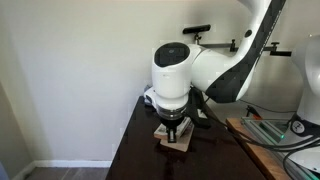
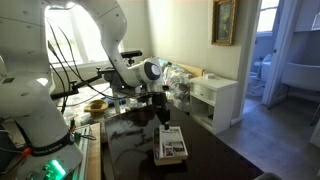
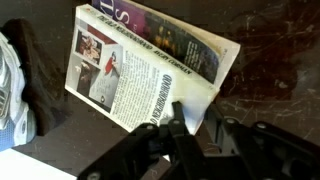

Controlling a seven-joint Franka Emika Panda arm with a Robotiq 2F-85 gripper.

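Observation:
A pale printed book [image 3: 135,72] with small photos on its cover lies over another book with a dark, coloured cover [image 3: 185,45], which sticks out along one side. Both rest on the dark table; in the second exterior view the books [image 2: 171,147] sit near its middle. My gripper points down at one corner of the upper book, its fingers somewhat apart. The book's corner lies by the fingertips, but whether they touch or pinch it does not show. In the first exterior view the gripper [image 1: 171,134] stands right over the books [image 1: 178,142].
A white and grey object [image 3: 10,95] lies at the left edge of the wrist view. A yellow bowl-shaped item sits off the table beyond the arm, by the window. The dark table [image 2: 215,155] is bare to the right of the books.

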